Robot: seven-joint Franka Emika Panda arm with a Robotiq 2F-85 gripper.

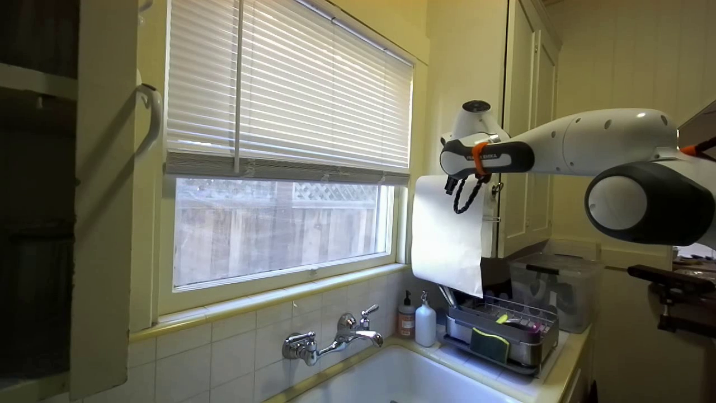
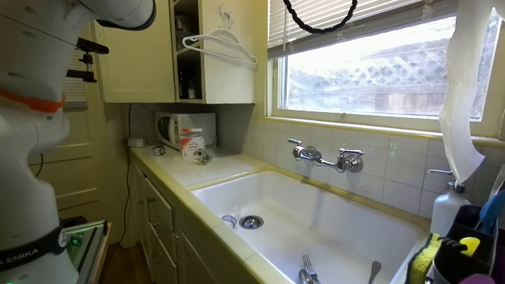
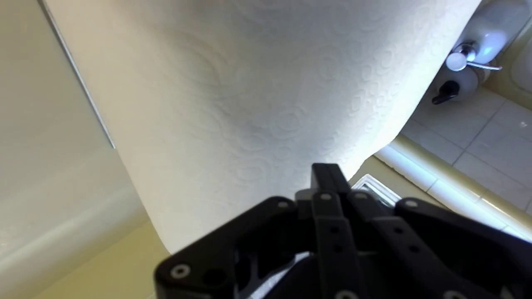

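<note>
A long white sheet of embossed paper towel (image 1: 447,232) hangs down beside the wall cabinet, above the dish rack. Its lower end dangles near the white soap bottle in exterior view 2, as a narrow strip (image 2: 461,94). In the wrist view the paper (image 3: 239,109) fills most of the picture. My black gripper is shut, its fingertips overlapping the paper's edge in that view. Nothing shows between the fingers, and whether they touch the sheet I cannot tell. In exterior view 1 the arm's wrist (image 1: 486,158) shows by the top of the paper.
Below the paper stand a dish rack (image 1: 503,332) with a sponge, a white soap bottle (image 1: 424,322) and a brown bottle (image 1: 406,317). Close on the right is the wall cabinet (image 1: 530,127). Cutlery lies in the sink (image 2: 307,203). Open space lies before the window.
</note>
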